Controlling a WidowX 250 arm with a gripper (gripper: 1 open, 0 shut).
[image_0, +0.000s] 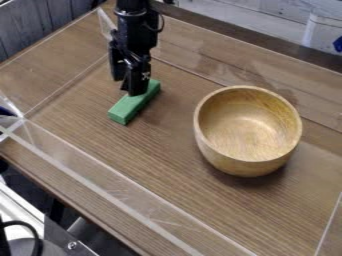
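A black robot gripper hangs over the far end of a green block lying on the wooden table; the small dark fingers are too indistinct to tell how far apart they are, and whether they touch the block is unclear. To the right stands a large tan bowl, empty.
The wooden table is clear in front and to the left of the block. Its left edge shows at lower left, with dark objects and cables beyond it. A pale patterned item is at the upper right corner.
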